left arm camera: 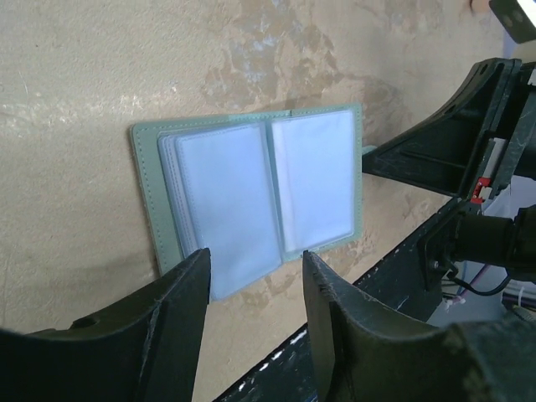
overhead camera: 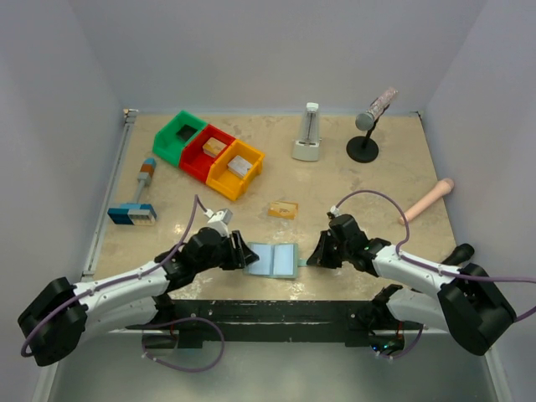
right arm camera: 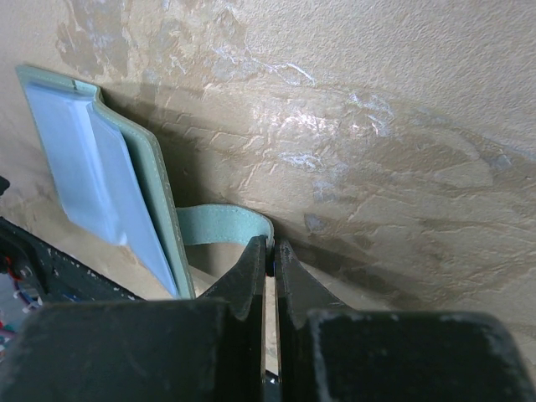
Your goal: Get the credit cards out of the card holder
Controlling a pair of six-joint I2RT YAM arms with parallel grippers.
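Note:
The pale green card holder (overhead camera: 273, 260) lies spread open near the table's front edge, showing two light blue inner sides. In the left wrist view, the left side (left arm camera: 230, 197) has several stacked layers at its edge; no separate card can be made out. My left gripper is open over the holder's near left part, nothing between its fingers. On the right, my right gripper is shut on the holder's green strap (right arm camera: 224, 224), which curves out from the raised edge of the cover.
Behind the holder lies a small orange-brown card-like item (overhead camera: 283, 209). Green, red and orange bins (overhead camera: 224, 180) stand at the back left, a blue brush (overhead camera: 132, 214) at the left. A lamp-like stand (overhead camera: 363, 149) and a rolling pin (overhead camera: 427, 201) are on the right.

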